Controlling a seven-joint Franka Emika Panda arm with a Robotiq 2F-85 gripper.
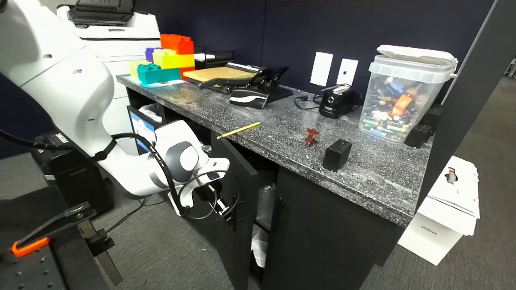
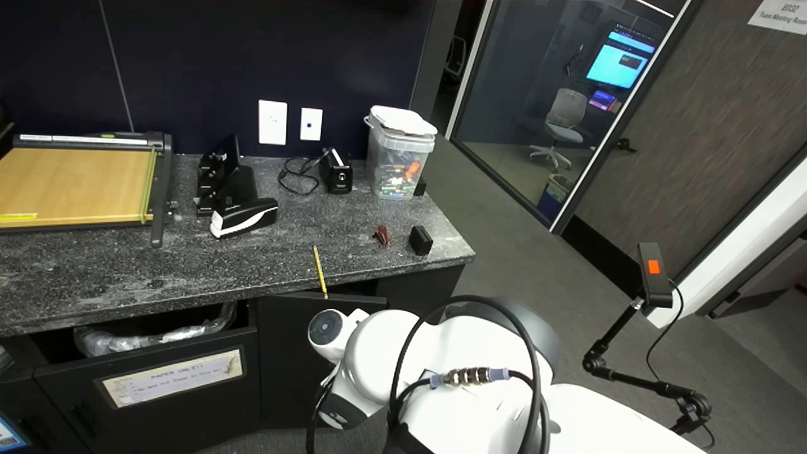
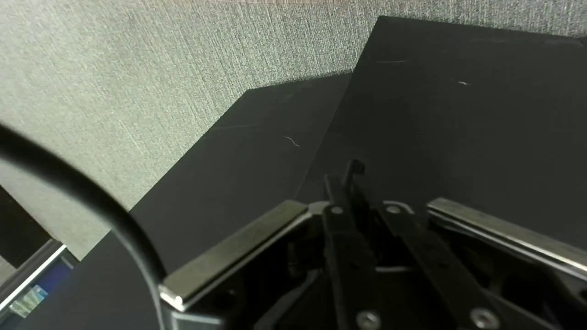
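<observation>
A black cabinet door (image 1: 245, 227) stands ajar beneath the counter, with a dark handle (image 1: 235, 217) on its outer face. My gripper (image 1: 226, 212) is right at that handle, pointing toward the door. In the wrist view, the gripper is dark against the black panel (image 3: 451, 126), and a dark handle tip (image 3: 356, 166) shows by its fingers. Too little light falls there to tell how far apart the fingertips are or whether they grasp the handle. The arm hides the gripper in exterior view 2, where the door's top edge (image 2: 325, 296) shows.
Above the door, a yellow pencil (image 1: 238, 130) reaches the edge of the counter (image 1: 290, 130). A red clip (image 1: 311, 137), black block (image 1: 337, 154) and battery bin (image 1: 404, 104) stand farther right. A cable loops round the wrist. Open carpet lies below the arm.
</observation>
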